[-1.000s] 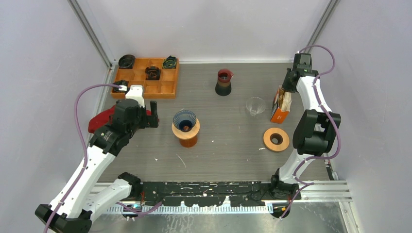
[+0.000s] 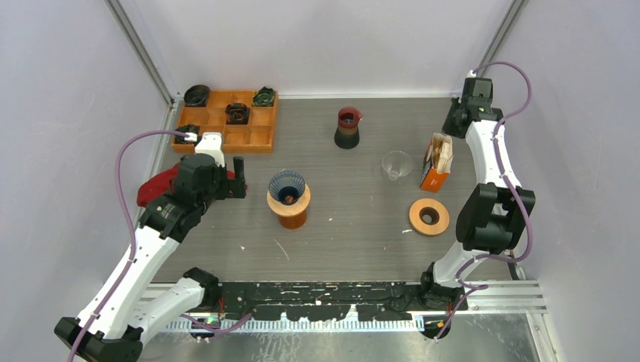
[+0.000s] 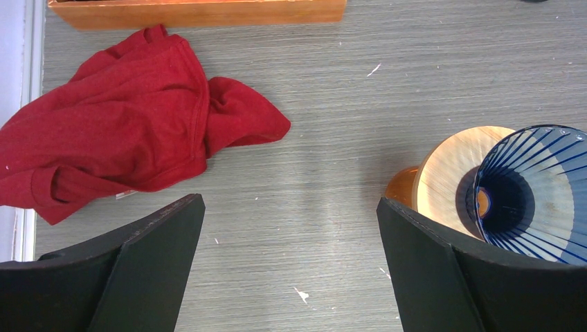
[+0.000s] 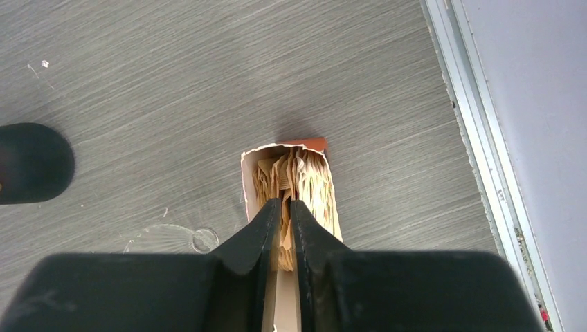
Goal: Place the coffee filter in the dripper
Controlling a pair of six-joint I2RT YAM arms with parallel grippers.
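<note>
A blue ribbed dripper [image 2: 287,183] [image 3: 567,180] sits on a wooden stand [image 2: 290,216] at centre-left. An orange box [image 2: 432,178] on the right holds folded brown paper coffee filters [image 4: 315,183]. My right gripper is over the box in the right wrist view, its fingertips close together with a narrow gap; whether any paper is between them cannot be told. My left gripper stands open, left of the dripper over bare table, nothing between its fingers.
A carafe [image 2: 346,136], clear glass cone [image 2: 396,162] and wooden ring [image 2: 427,226] stand nearby. A wooden organiser [image 2: 256,136] and red cloth [image 3: 118,124] are at left. The middle foreground is clear.
My right arm has risen and shifted slightly right and up in the top view, above the filter box. The left arm has not moved.
</note>
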